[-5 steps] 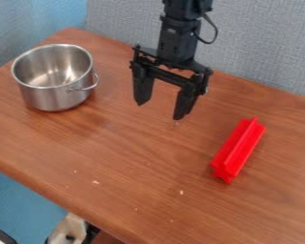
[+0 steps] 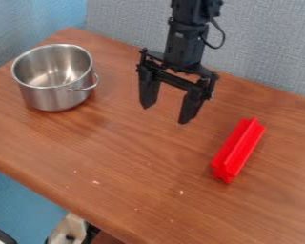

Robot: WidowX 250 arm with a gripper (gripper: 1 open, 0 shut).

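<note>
My black gripper (image 2: 170, 101) hangs open above the middle back of the wooden table, nothing between its two fingers. To its left stands a shiny steel pot (image 2: 50, 80) with wire handles. To the right, lower down, a long red block (image 2: 238, 149) lies at a slant on the table.
The wooden table (image 2: 130, 176) is bare in the middle and front. A grey textured wall rises behind it. Its front left edge borders a blue area, with a pale object partly visible below that edge.
My gripper has moved slightly to the right and down in the view. The pot and red block have stayed in place.
</note>
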